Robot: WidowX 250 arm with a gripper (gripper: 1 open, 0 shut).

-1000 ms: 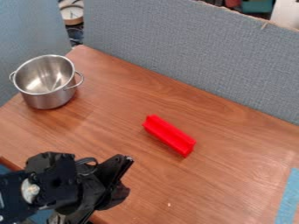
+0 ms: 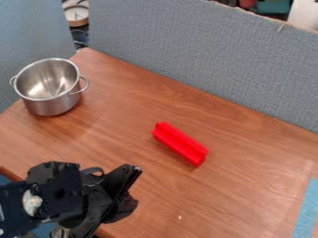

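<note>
A red elongated block [image 2: 179,143] lies diagonally near the middle of the wooden table [image 2: 236,195]. A steel pot [image 2: 50,88] with two side handles stands at the upper left. My black gripper [image 2: 119,193] is at the lower left, below and left of the red block and apart from it. It looks shut, with nothing visible between its fingers.
Grey padded panels [image 2: 199,56] border the table at the back and left. A blue strip [image 2: 306,209] runs along the lower right edge. The middle and right of the table are clear apart from the block.
</note>
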